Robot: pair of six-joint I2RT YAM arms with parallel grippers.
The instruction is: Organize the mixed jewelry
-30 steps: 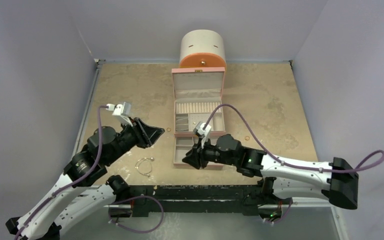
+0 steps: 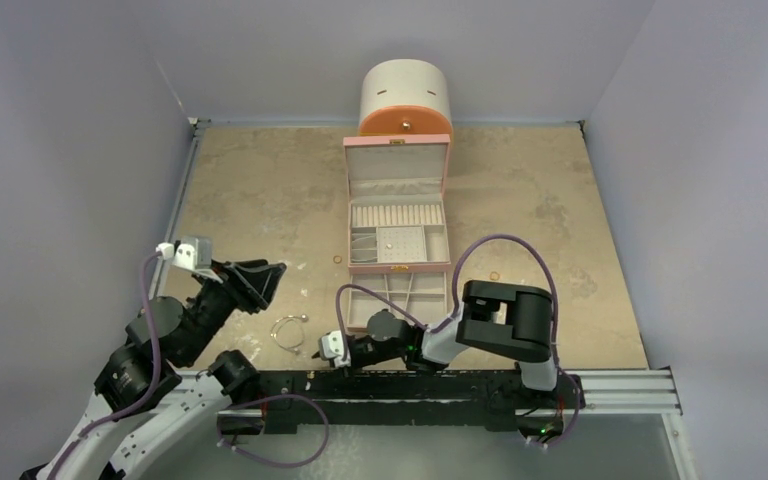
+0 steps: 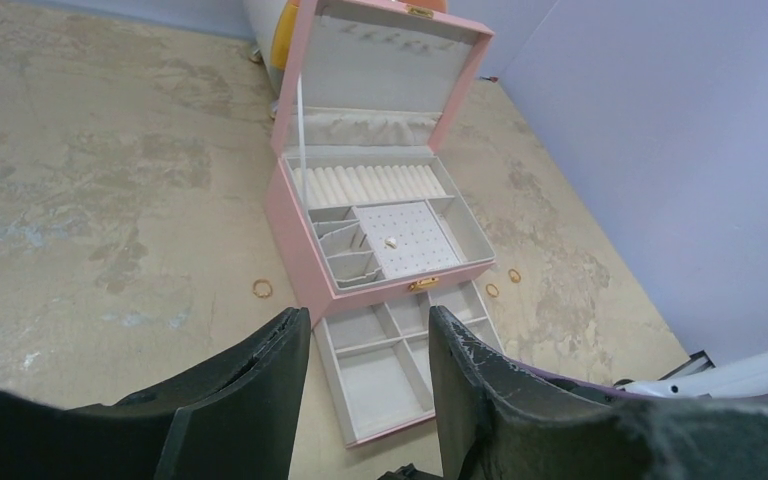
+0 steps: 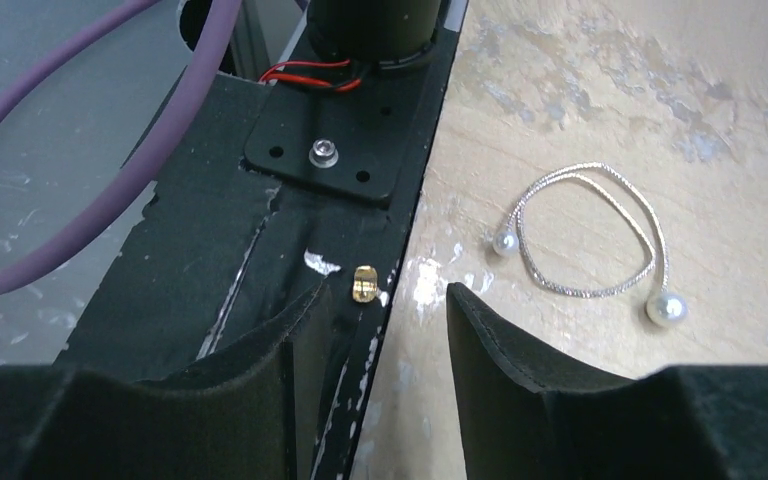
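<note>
The pink jewelry box (image 2: 398, 268) stands with its lid up and its divided drawer (image 3: 370, 395) pulled out. A small white stud (image 3: 390, 242) sits on its dotted pad. My left gripper hangs over the left side, fingers apart and empty. Low by the front edge, my right gripper is open. Beyond its fingertips a small gold piece (image 4: 365, 284) lies on the black edge strip, untouched. To the right in my right wrist view lies a silvery open bangle (image 4: 588, 292) with pearl ends. One ring (image 3: 262, 288) lies left of the box, two rings (image 3: 492, 290) right of it.
A white drum-shaped container (image 2: 405, 88) with an orange front stands behind the box. My right arm (image 2: 445, 342) crosses in front of the drawer. A black mount with red wires (image 4: 335, 150) rises near the strip. The back left table is clear.
My right gripper has gone from over the drawer to the front edge, leftward. My left gripper has drawn back left from near the ring.
</note>
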